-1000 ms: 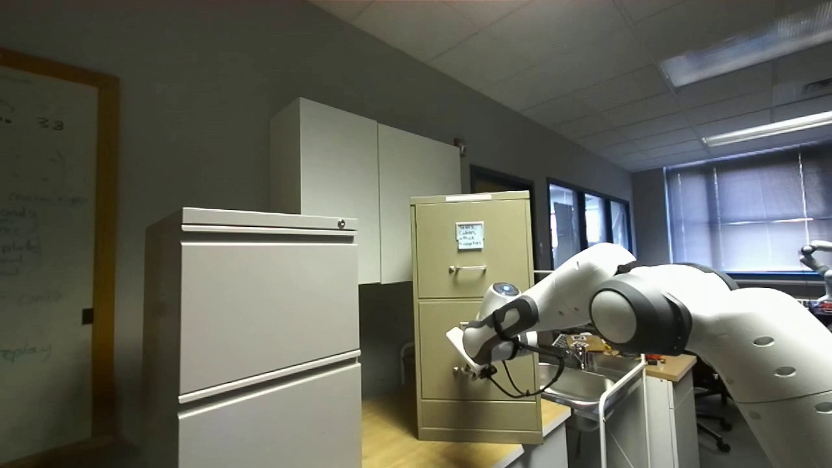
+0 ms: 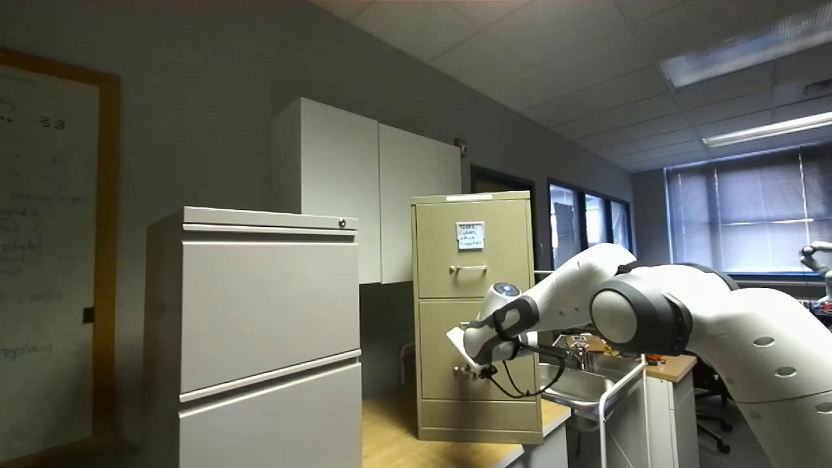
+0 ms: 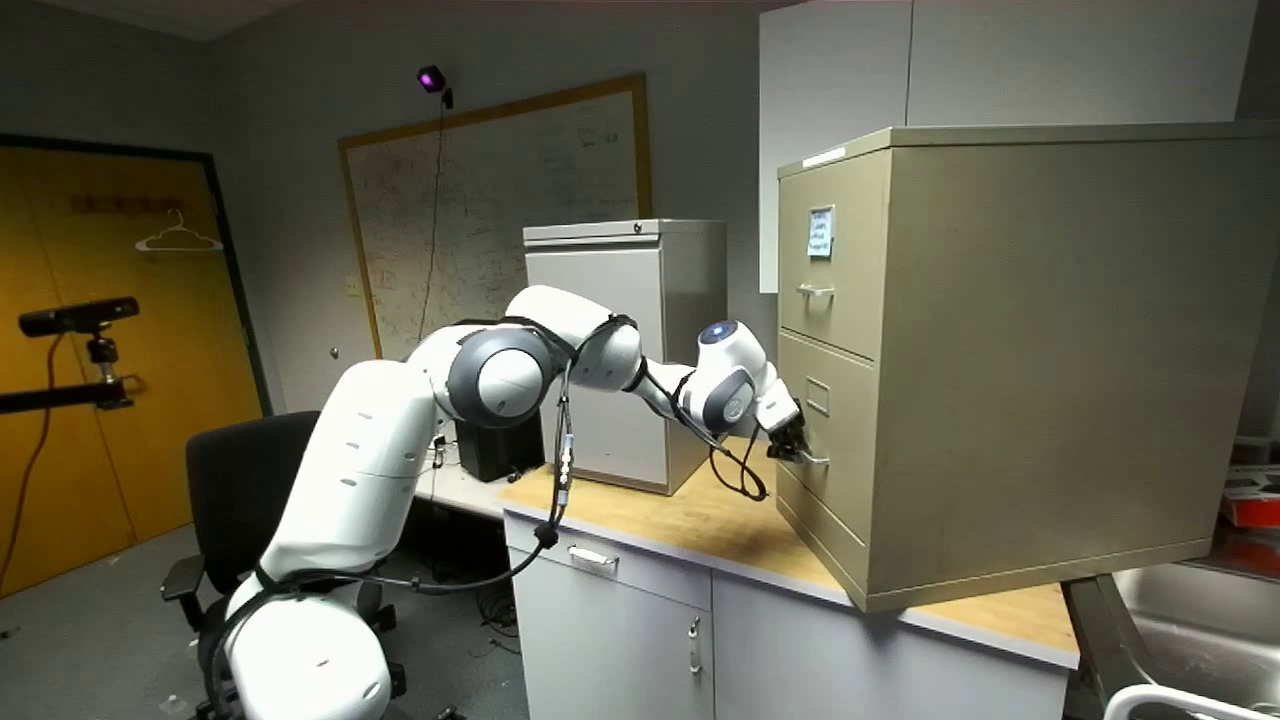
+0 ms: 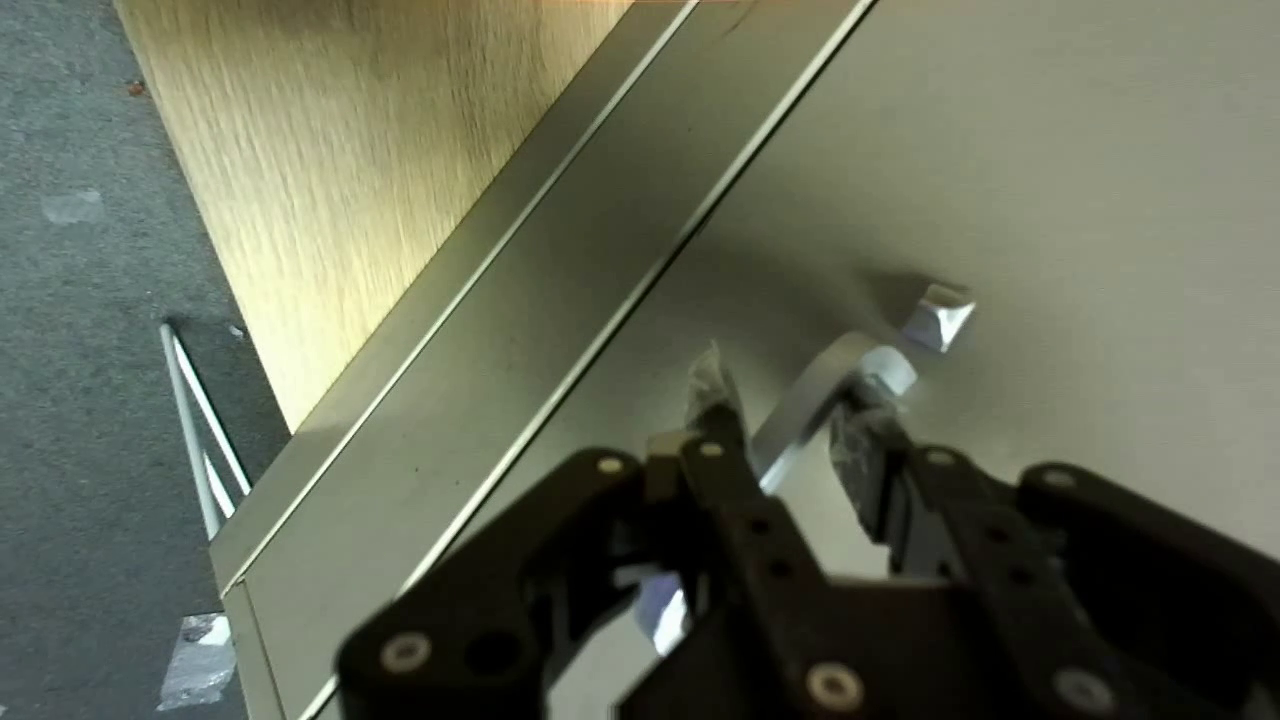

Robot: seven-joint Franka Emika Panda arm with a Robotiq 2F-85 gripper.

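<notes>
The beige filing cabinet (image 3: 1044,360) has two drawers, and both fronts look flush with its body. My gripper is at the lower drawer (image 3: 840,414). In the wrist view its fingers stand on either side of the pale metal drawer handle (image 4: 806,410), shut on it. A small shiny latch (image 4: 939,317) sits just beyond the handle's end. The upper drawer (image 2: 496,234) carries a paper label and its own handle (image 2: 469,268). In exterior view 1 the arm's wrist hides most of the lower handle.
A wooden counter (image 3: 732,528) bears the cabinet, whose corner overhangs the front edge. A grey cabinet (image 2: 269,312) stands to the left in exterior view 1. A sink (image 2: 573,383) lies right of the beige cabinet. Loose cables (image 3: 746,480) hang below the arm's wrist.
</notes>
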